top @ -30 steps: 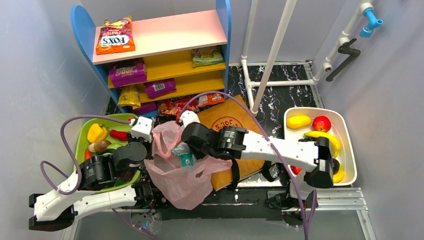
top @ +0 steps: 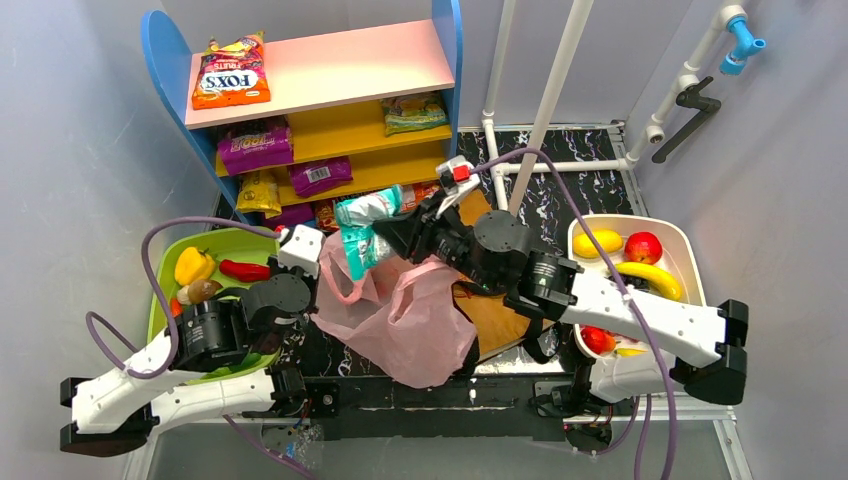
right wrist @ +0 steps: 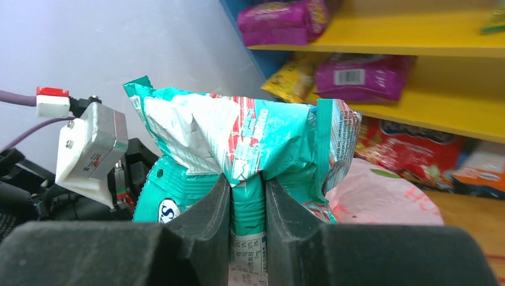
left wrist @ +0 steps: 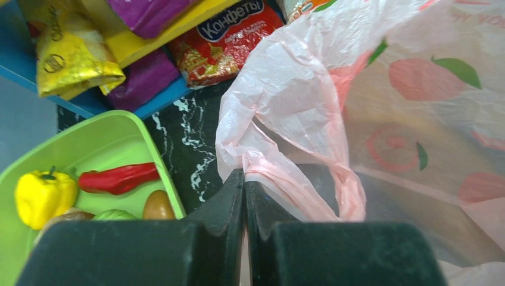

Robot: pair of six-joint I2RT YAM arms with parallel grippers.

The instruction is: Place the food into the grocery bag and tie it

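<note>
A pink translucent grocery bag (top: 420,330) stands in the middle, its mouth spreading to the right in the left wrist view. My left gripper is shut, with a gathered fold of the bag's rim (left wrist: 268,164) pinched at its fingertips. Held above the bag's upper part is a teal and white snack package (top: 362,250). My right gripper is shut on it, squeezing its middle so that both sides bulge out. Whatever lies deep in the bag is hidden in these views.
Packaged snacks fill a blue-sided shelf (top: 325,65) behind the bag. A green bowl (top: 215,240) of vegetables stands left, a white basin (top: 705,285) of fruit right. Under the right arm lies a brown bag (top: 490,335). White pipes (top: 560,85) rise at the back.
The package has risen out of the bag's mouth and moved toward the shelf with my right gripper. The bag has shifted to the right, and my left arm slightly right.
</note>
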